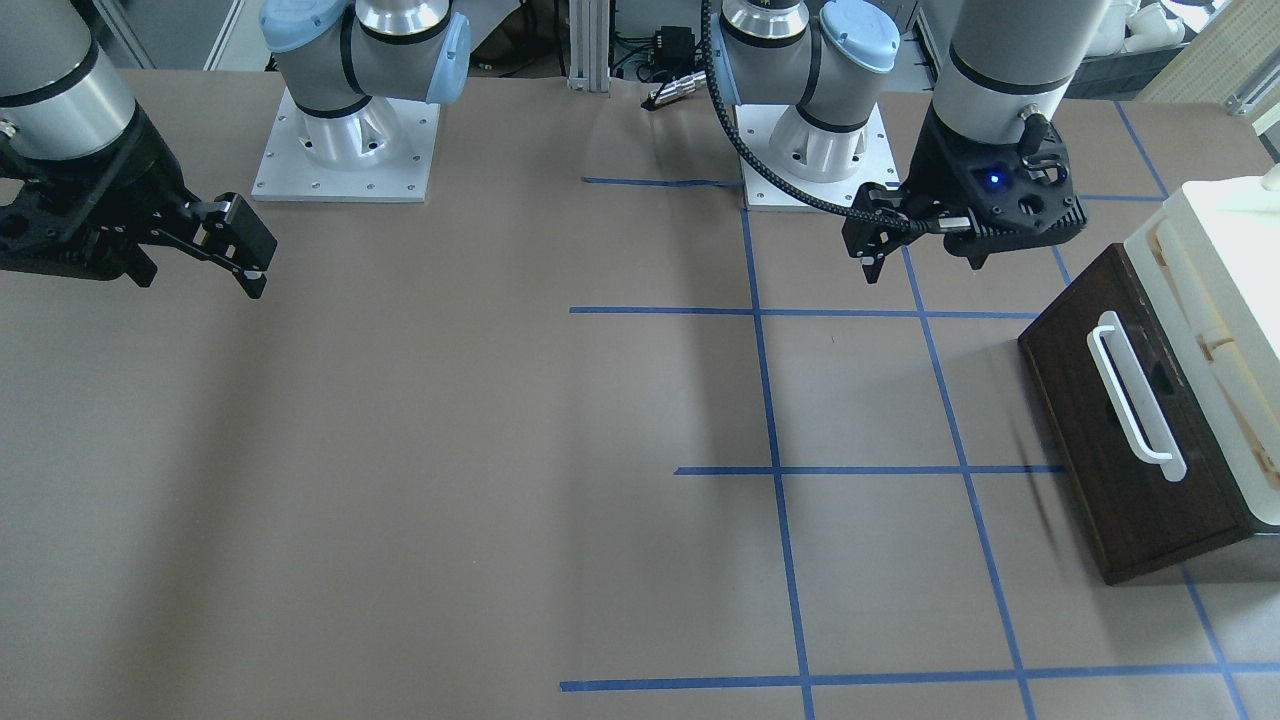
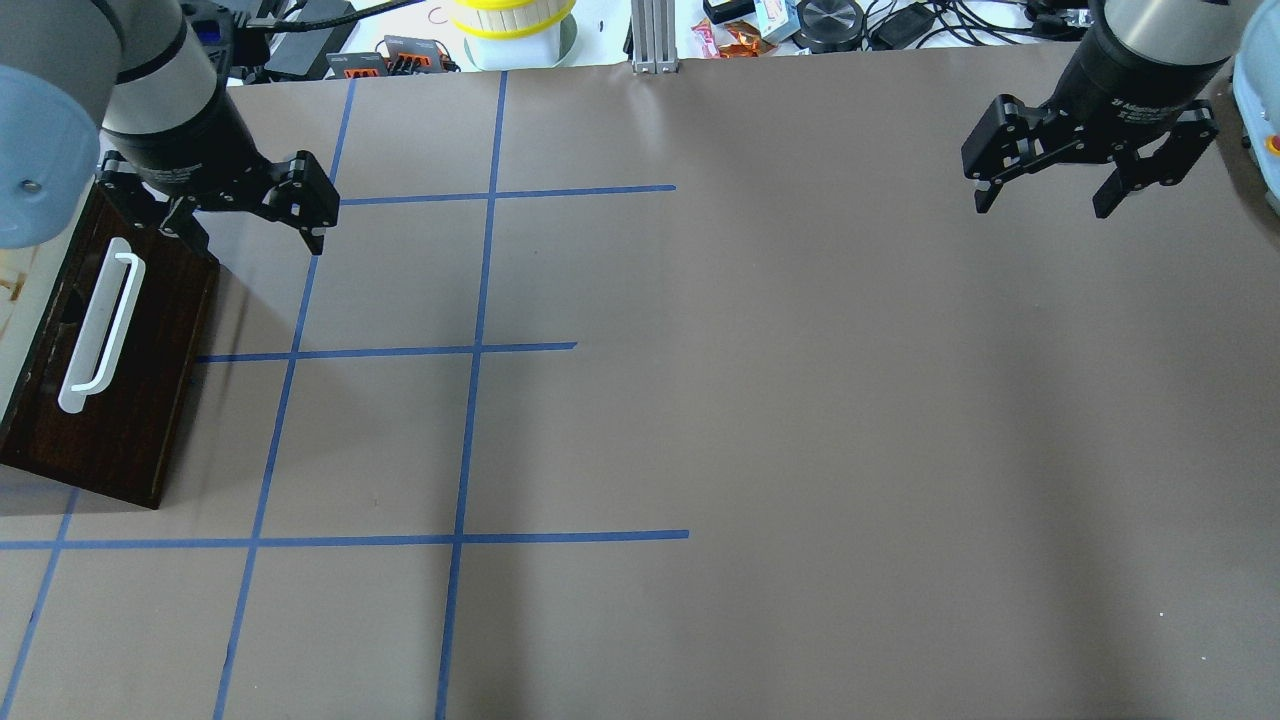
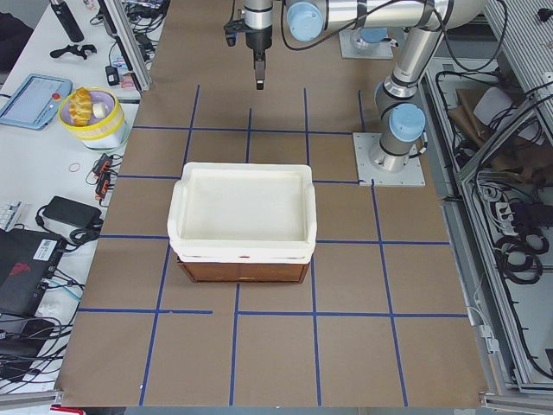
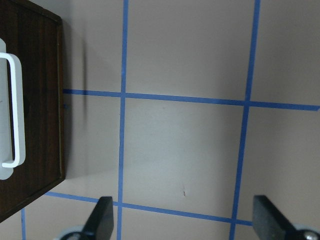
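My gripper (image 1: pixel 924 258) hangs above the gridded table, left of a dark wooden box (image 1: pixel 1122 468) with a white bar handle (image 1: pixel 1122 390) and a white top (image 3: pixel 242 207). In the top view the gripper (image 2: pixel 258 240) is at upper left, beside the box. In the left wrist view the box (image 4: pixel 40 140) and handle (image 4: pixel 18 110) lie at the left edge, below and aside of the open fingers (image 4: pixel 272 225), with nothing between them.
A second arm (image 2: pixel 1086 144) stands at the other side of the table, its gripper over bare surface. The middle of the table is clear. Cables and containers crowd the table's outer edges.
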